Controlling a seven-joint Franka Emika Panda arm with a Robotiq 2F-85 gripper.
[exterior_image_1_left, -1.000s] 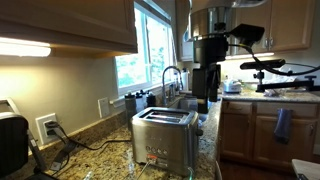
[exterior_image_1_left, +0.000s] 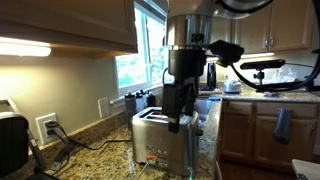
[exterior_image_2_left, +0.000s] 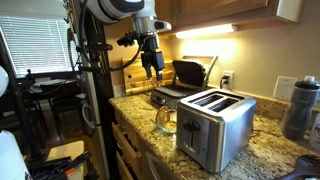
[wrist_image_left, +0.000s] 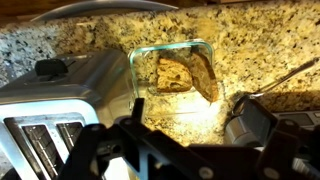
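A clear glass container (wrist_image_left: 163, 47) lies on the counter in the wrist view, with two pieces of bread (wrist_image_left: 175, 74) inside. The silver toaster (exterior_image_2_left: 216, 128) stands beside it, its slots (wrist_image_left: 42, 140) facing up and looking empty. High above the counter hangs my gripper, open, with nothing between its fingers. The bread shows ahead of the fingertips in the wrist view. In exterior view 1 the gripper (exterior_image_1_left: 178, 108) overlaps the toaster (exterior_image_1_left: 158, 137), but it is nearer the camera. From exterior view 2 the glass container (exterior_image_2_left: 166, 119) appears beyond the toaster.
A dark appliance with a raised lid (exterior_image_2_left: 190, 80) stands farther along the counter. A dark bottle (exterior_image_2_left: 300, 108) is near the toaster. The toaster's power cord (exterior_image_1_left: 88, 147) runs to the wall outlet (exterior_image_1_left: 48, 127). Cabinets (exterior_image_2_left: 240, 14) overhang the wall side.
In exterior view 1 the arm has moved left and lower, and appears larger. Its gripper now overlaps the toaster's right side there. The toaster has stayed in place.
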